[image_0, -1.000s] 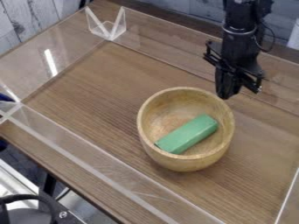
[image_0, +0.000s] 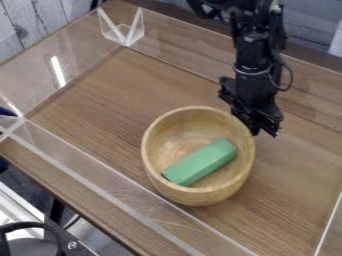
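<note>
My black gripper (image_0: 257, 118) reaches down from the top of the view and sits at the back right rim of a round tan bowl (image_0: 163, 160), low against it; whether it touches is hard to tell. It looks shut, with nothing visible between its fingers. A green block (image_0: 201, 162) lies inside the bowl.
The wooden table (image_0: 94, 105) is mostly clear, especially left and right of the bowl. A clear angular holder (image_0: 120, 30) stands at the back left. A black cabled object (image_0: 30, 242) is at the front left corner.
My gripper has come forward and down to the bowl's rim, and the bowl has shifted a little to the left.
</note>
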